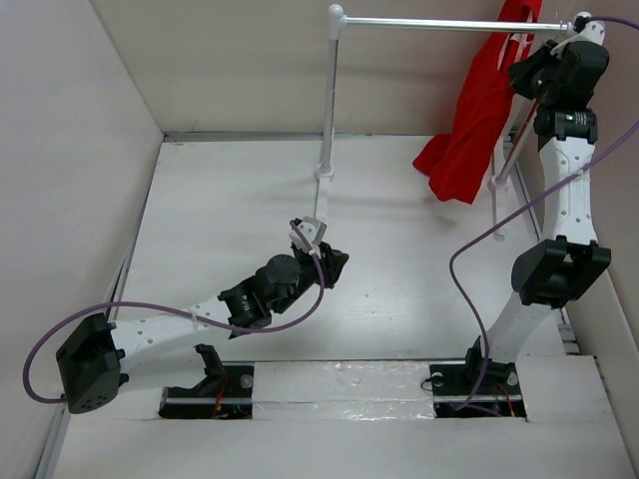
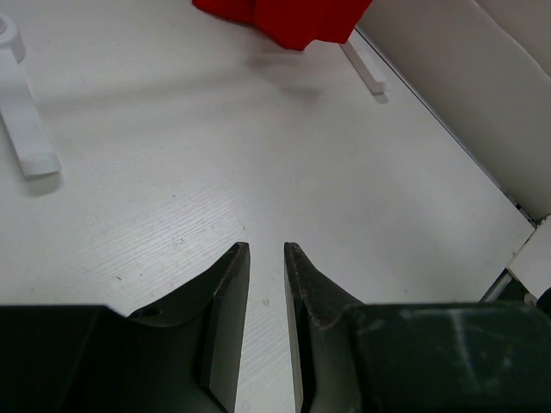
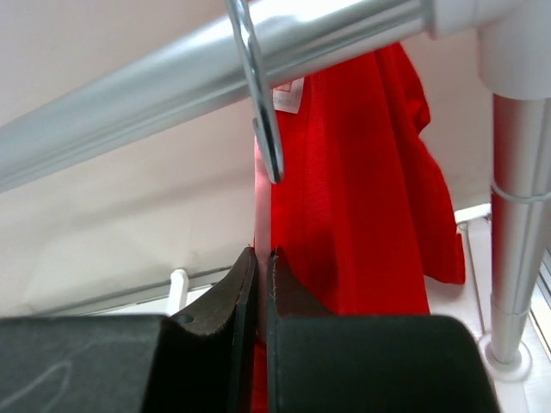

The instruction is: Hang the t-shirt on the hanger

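Observation:
The red t-shirt (image 1: 464,140) hangs at the back right on a pale hanger (image 3: 263,202), which my right gripper is shut on. The hanger's metal hook (image 3: 263,103) is right at the horizontal rail (image 3: 155,99); whether it bears on it I cannot tell. The right gripper is high at the rail's right end in the top view. My left gripper is low in the middle, a narrow gap between its fingers and nothing in it.
The rack's right post (image 3: 516,232) stands close beside the shirt, near the right wall. The left post (image 1: 327,100) is behind my left arm. The white floor (image 1: 220,200) is clear.

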